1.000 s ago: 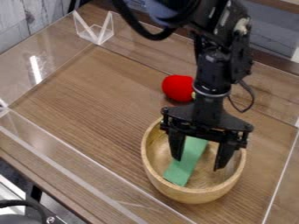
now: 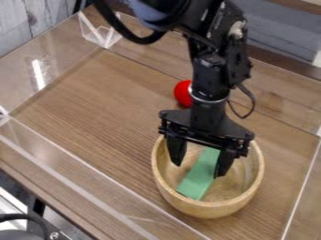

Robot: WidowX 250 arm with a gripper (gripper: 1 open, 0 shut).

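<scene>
The black robot arm reaches down from the top, and its gripper (image 2: 201, 141) hangs low over a cream oval bowl (image 2: 170, 186), its two fingers spread apart at the bowl's back part. A green block (image 2: 198, 182) lies in the bowl, partly below the gripper. Whether anything is between the fingers is hard to tell.
A red round object (image 2: 182, 92) sits on the wooden table behind the arm, partly hidden by it. The table's left side (image 2: 75, 122) is clear. A clear plastic piece stands at the far top left.
The gripper has shifted left over the bowl, and the green block now shows more to the right, under it. More of the red object is hidden.
</scene>
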